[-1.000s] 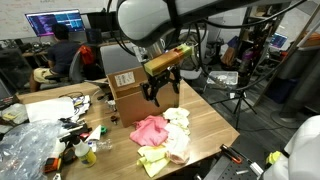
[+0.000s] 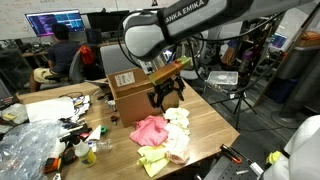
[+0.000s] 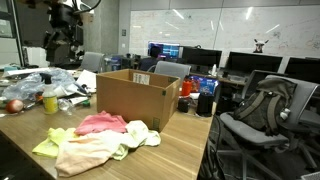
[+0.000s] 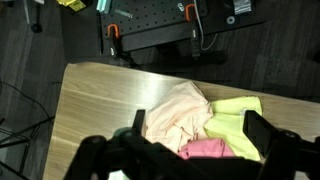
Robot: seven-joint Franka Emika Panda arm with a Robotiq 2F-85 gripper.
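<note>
My gripper (image 2: 166, 94) hangs open above the table, in front of the cardboard box, with nothing between its fingers. Below it lie crumpled cloths: a pink cloth (image 2: 150, 130), a yellow cloth (image 2: 153, 158), a pale peach cloth (image 2: 178, 149) and a cream cloth (image 2: 177, 116). In the wrist view the dark fingers stand wide apart, with the peach cloth (image 4: 178, 112), part of the yellow cloth (image 4: 231, 122) and the pink cloth (image 4: 207, 148) showing beneath. The second exterior view has the pink cloth (image 3: 101, 122) behind the peach one (image 3: 90, 152).
An open cardboard box (image 3: 137, 97) stands behind the cloths. Clear plastic wrap (image 2: 35, 145), a yellow-labelled bottle (image 2: 86, 153) and small clutter occupy the left side. Bare wood (image 2: 208, 130) shows right of the cloths.
The arm's links have shifted over the last second, and the gripper sits slightly farther right and lower in the exterior view. The cloths and box have stayed put.
</note>
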